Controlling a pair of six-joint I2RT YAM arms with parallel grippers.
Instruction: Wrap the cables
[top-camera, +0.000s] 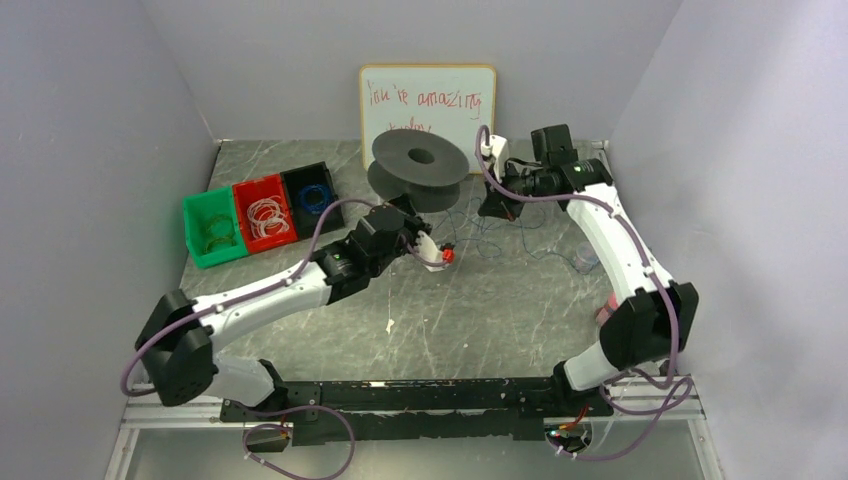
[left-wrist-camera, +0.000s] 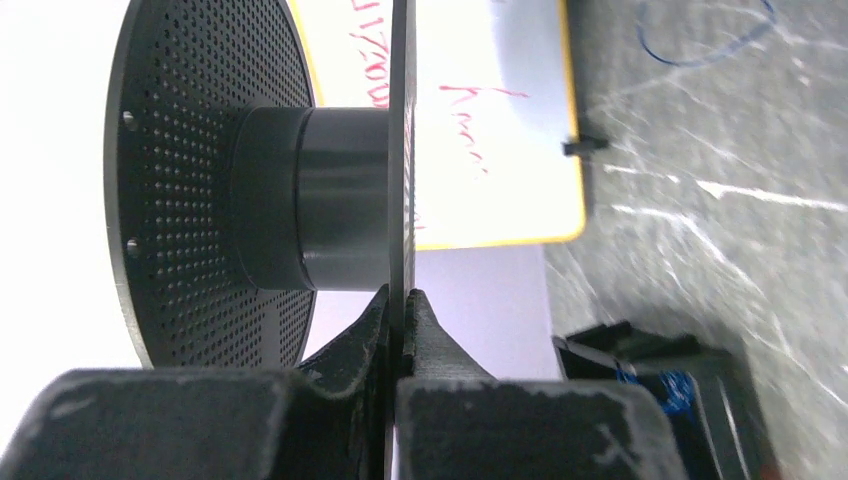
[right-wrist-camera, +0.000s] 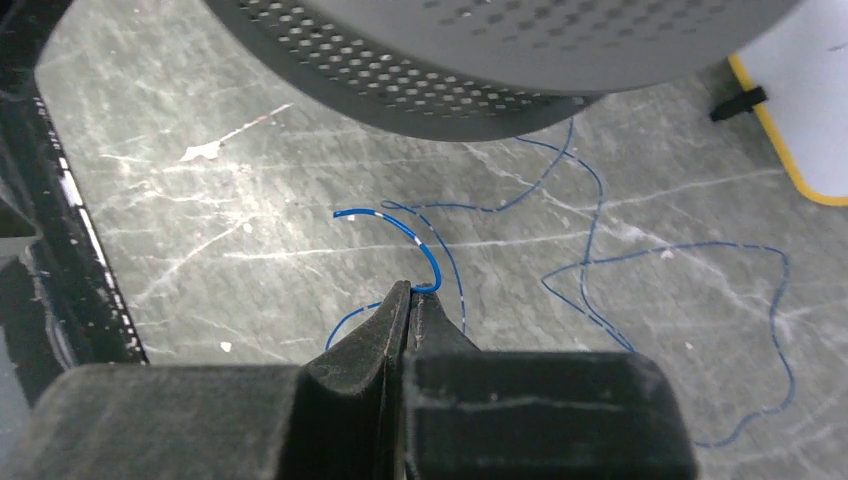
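In the top view a large dark grey spool (top-camera: 420, 160) is raised above the table, its round flange turned up toward the camera. My left gripper is shut on that flange's thin edge; the spool's bare black core (left-wrist-camera: 345, 195) shows beside it. Off to the spool's right, my right gripper is shut on a thin blue cable (right-wrist-camera: 385, 217) close to one end, which curls free beyond the fingertips. The remaining cable (top-camera: 525, 235) lies in loose loops on the table beneath the right arm.
Green (top-camera: 212, 250), red (top-camera: 248, 191) and black (top-camera: 298, 180) bins with coiled cables stand at the left. A whiteboard (top-camera: 470, 85) leans at the back, partly covered by the spool. A clear cup (top-camera: 586, 256) and pink object (top-camera: 606, 310) sit at the right. The front table is clear.
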